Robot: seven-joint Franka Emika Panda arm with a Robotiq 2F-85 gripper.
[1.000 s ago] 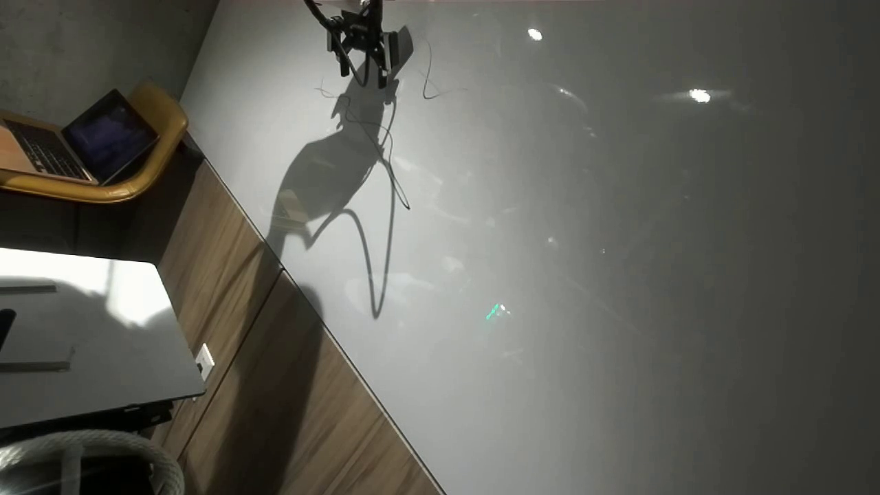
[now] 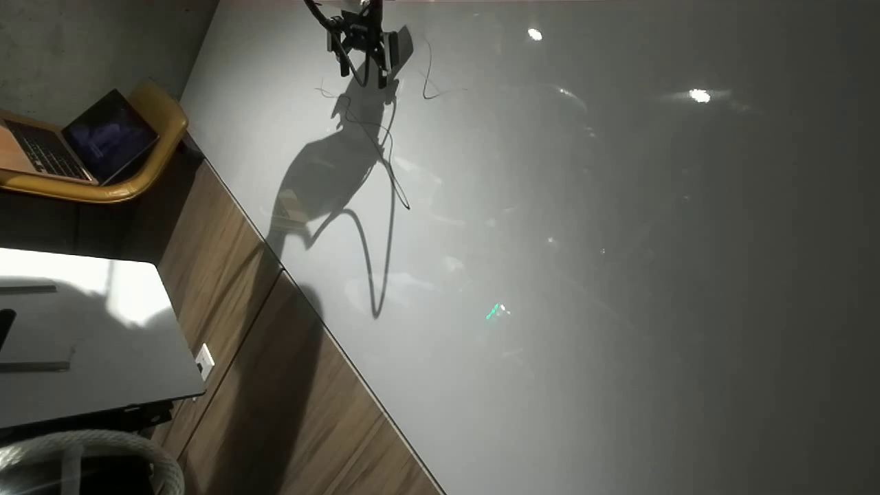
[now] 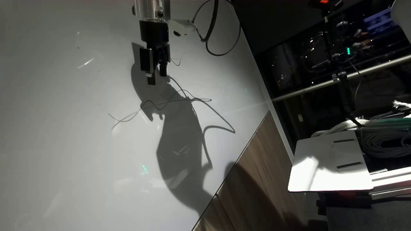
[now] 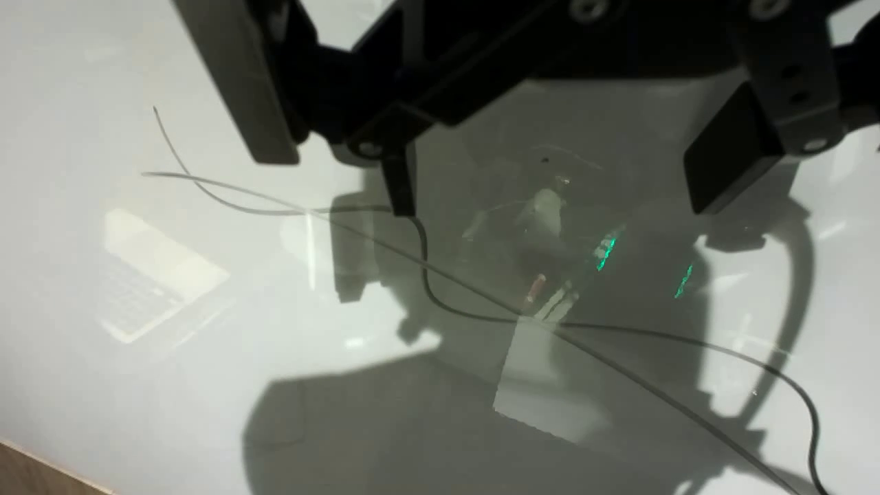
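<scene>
A thin dark cable (image 4: pixel 619 328) lies doubled on the glossy white table, one strand nearly straight and the other wavy. Two loose ends show at the left of the wrist view, and the strands cross there more than once. In exterior view 2 the same cable (image 3: pixel 208 100) bends back on itself at its right end. My gripper hangs over the table with its fingers wide apart and nothing between them. In exterior view 1 the gripper (image 2: pixel 363 75) is near the top edge, and its shadow falls across the cable. Height above the surface is hard to judge.
Another thin wire (image 2: pixel 428 70) lies by the gripper. The white table (image 2: pixel 619 355) is otherwise bare, with reflections and green light spots. Beyond its edge stand wooden panelling (image 2: pixel 330 412), a chair with a laptop (image 2: pixel 111 136) and a small grey stand (image 2: pixel 91 330).
</scene>
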